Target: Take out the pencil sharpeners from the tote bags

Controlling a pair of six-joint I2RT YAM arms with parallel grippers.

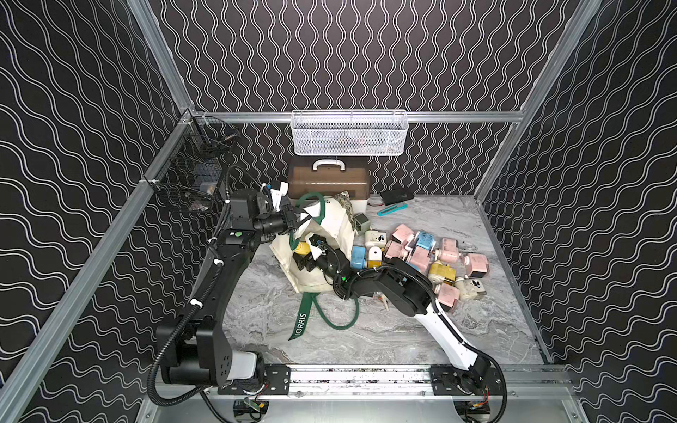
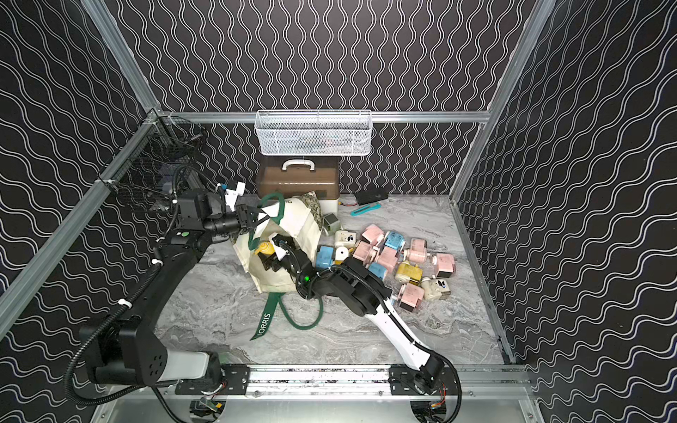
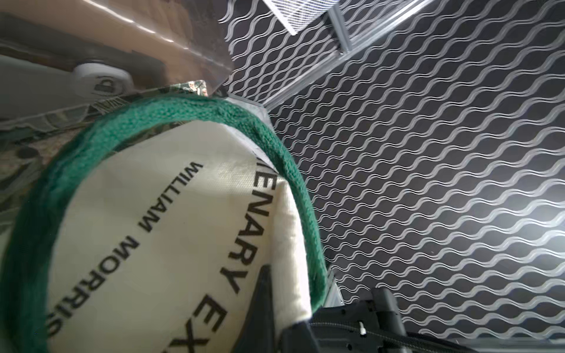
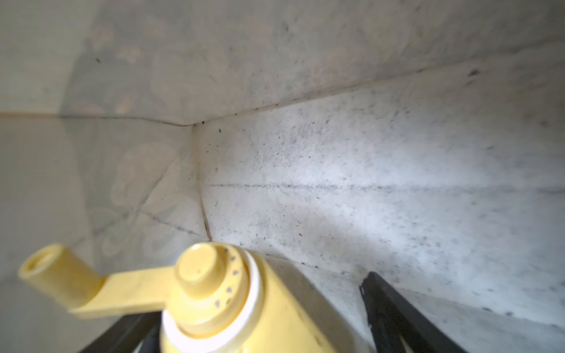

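The cream tote bag (image 1: 342, 218) with green handles lies with its mouth spread. My left gripper (image 1: 302, 218) is shut on the bag's rim; cloth (image 3: 292, 259) passes between its fingers in the left wrist view. Inside the bag, my right gripper stands part open around a yellow pencil sharpener (image 4: 282, 317) with a crank. A gap shows between the sharpener and the right-hand finger (image 4: 388, 314); the other finger is partly hidden behind it. From above, a bit of yellow (image 1: 302, 248) shows in the bag beside that gripper.
Several pink, blue, yellow and cream sharpeners (image 1: 442, 273) lie right of the bag, partly under my right arm. Behind the bag stands a brown-lidded box (image 1: 328, 182). A green strap (image 1: 301, 317) trails toward the front, where the tabletop (image 1: 268, 331) is mostly bare.
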